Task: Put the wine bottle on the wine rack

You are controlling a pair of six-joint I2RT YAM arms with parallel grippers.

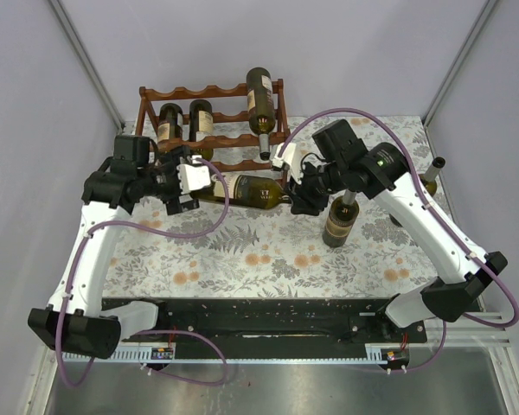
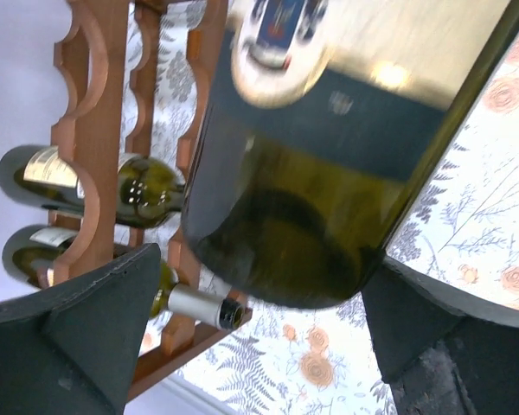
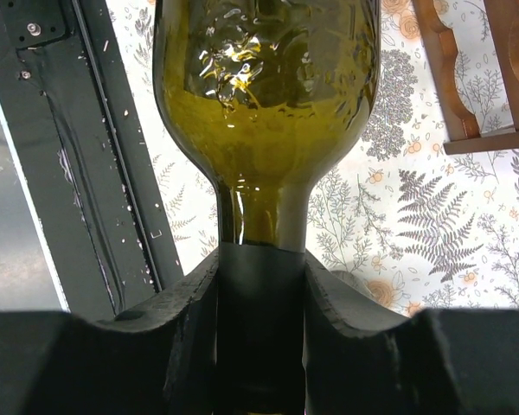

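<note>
A dark green wine bottle [image 1: 258,192] lies level in the air in front of the rack, its base to the left and its neck to the right. The dark capped neck [image 3: 261,320] sits between the fingers of my right gripper [image 1: 291,195], which touch it on both sides. Around the base end, my left gripper [image 1: 192,178] is open; in the left wrist view the bottle's base [image 2: 281,259] shows just beyond its wide-apart fingers [image 2: 441,337]. The wooden wine rack [image 1: 183,92] stands behind, partly hidden by the left arm.
Bottles rest in the rack: two at its left [image 1: 169,122] [image 1: 201,119] and one at its upper right [image 1: 260,99]. Upright bottles [image 1: 338,221] [image 1: 430,175] stand on the right, near the right arm. The patterned table front is clear.
</note>
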